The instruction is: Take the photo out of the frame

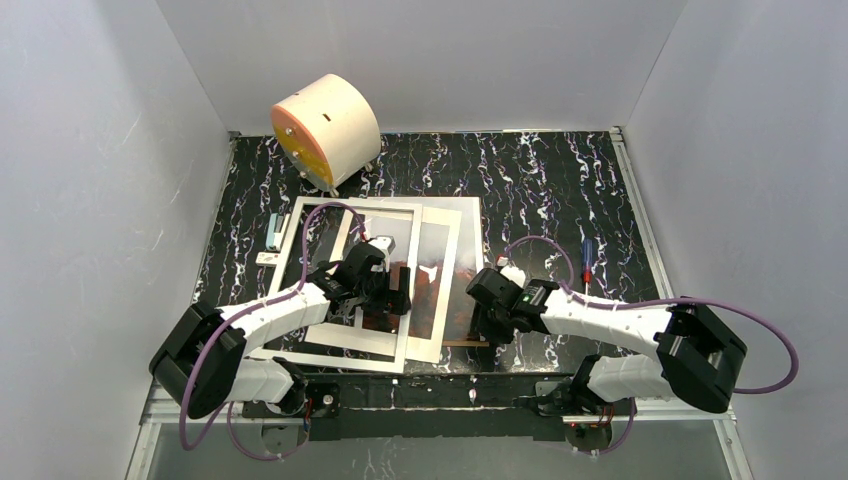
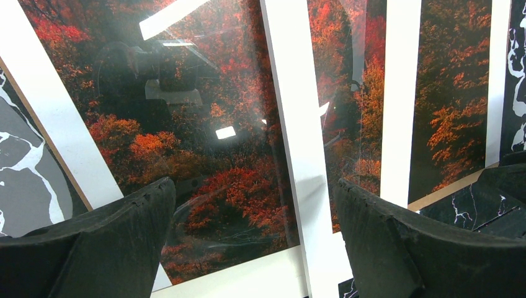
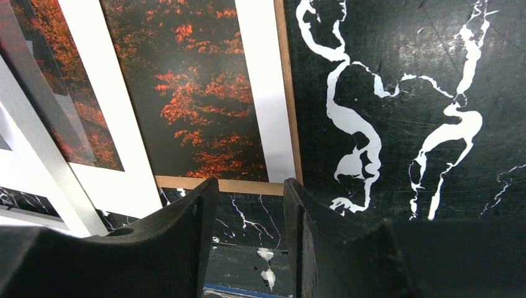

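An autumn forest photo with a white border lies on a brown-edged backing board. Across its left part lie a cream mat and the white frame, both shifted left of the board. A glossy clear sheet seems to cover part of the photo, reflecting the left arm. My left gripper is open over the photo and the frame's right bar, with nothing held. The right gripper stands open at the board's near right corner, which shows between its fingertips; contact cannot be told.
A cream drum stands at the back left. Small pale blocks lie left of the frame, and a blue-and-red screwdriver lies to the right. The black marbled table is clear at the back right.
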